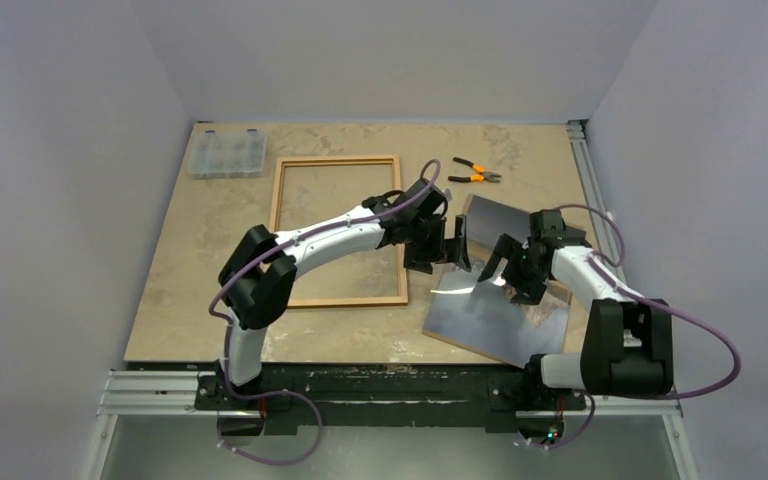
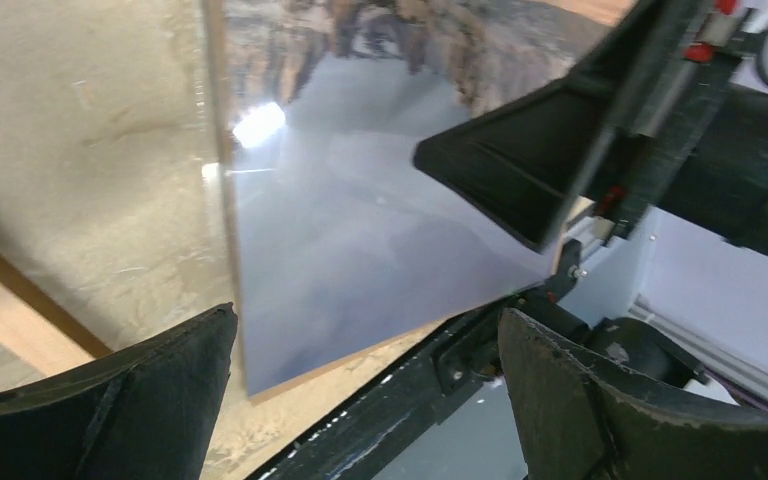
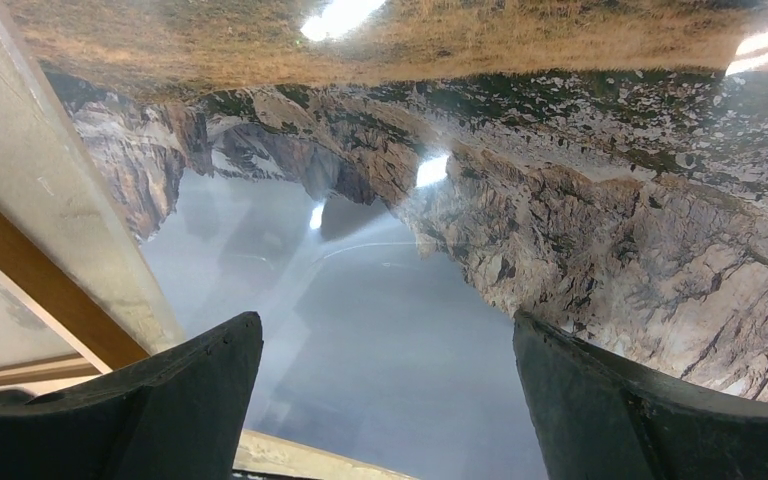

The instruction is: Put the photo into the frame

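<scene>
A wooden frame (image 1: 392, 175) lies empty on the left half of the table, the bare tabletop showing through it. To its right the photo (image 1: 475, 325) lies at a slant, a glossy sheet with mountains and a pale sky. My left gripper (image 1: 450, 265) hovers over the gap between frame and photo, near the photo's left edge, fingers open and empty. Over the middle of the photo my right gripper (image 1: 509, 270) stands open too. In the right wrist view the photo (image 3: 360, 300) fills the space between the fingers, but nothing is gripped.
Orange-handled pliers (image 1: 478, 172) lie at the back, beyond the photo. A clear compartment box (image 1: 228, 154) stands at the back left. The left arm (image 1: 345, 238) crosses above the frame. Free tabletop (image 1: 200, 260) lies left of the frame.
</scene>
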